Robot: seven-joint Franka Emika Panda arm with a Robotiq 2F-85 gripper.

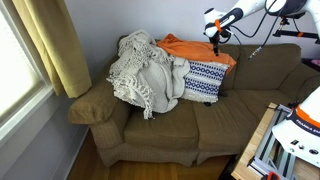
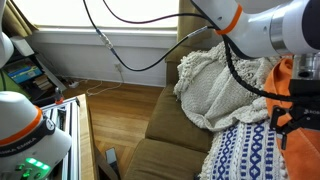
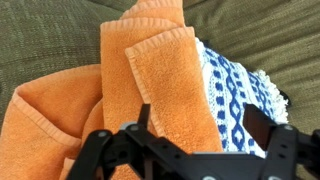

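Observation:
An orange towel (image 3: 190,90) with stitched hems fills the middle of the wrist view, lying in folds. It drapes along the sofa back in exterior view 1, where the orange cloth (image 1: 190,47) shows behind the pillow. My gripper faces the towel with its fingers apart and no cloth visibly pinched between them. In exterior view 2 the gripper (image 2: 281,128) hangs in front of the orange cloth (image 2: 300,150), near the patterned pillow. How far the fingertips are from the cloth is hard to tell.
A blue-and-white patterned pillow (image 1: 204,80) leans against the sofa back. Left of it, a cream knitted blanket (image 1: 148,75) is heaped over the corner. The brown sofa seat (image 1: 190,122) is clear. A wooden table edge (image 1: 258,143) lies at the lower right.

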